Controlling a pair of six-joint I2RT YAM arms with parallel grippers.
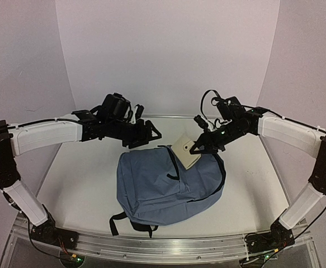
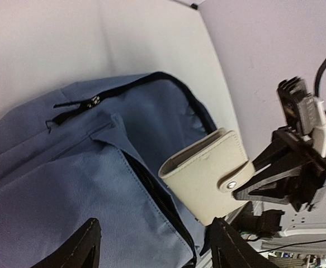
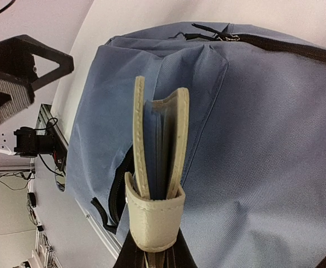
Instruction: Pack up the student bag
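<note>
A blue-grey bag [image 1: 151,181] lies on the table, its zipped opening along the right side parted. Over that opening hangs a cream notebook [image 1: 184,152] with a snap strap, tilted. My right gripper is shut on the notebook [image 3: 160,223] at its strap end; pages show between the covers in the right wrist view. To the left, above the bag's back edge, my left gripper [image 1: 156,133] stands open and empty. Its two fingers [image 2: 79,248] frame the bag's blue cloth [image 2: 95,195] in the left wrist view, apart from the notebook [image 2: 207,176].
Black zips [image 2: 157,195] run along the bag's pockets, and black straps [image 1: 143,227] lie at its front. White table [image 1: 84,184] is bare on both sides. Grey walls [image 1: 23,72] stand left, right and behind.
</note>
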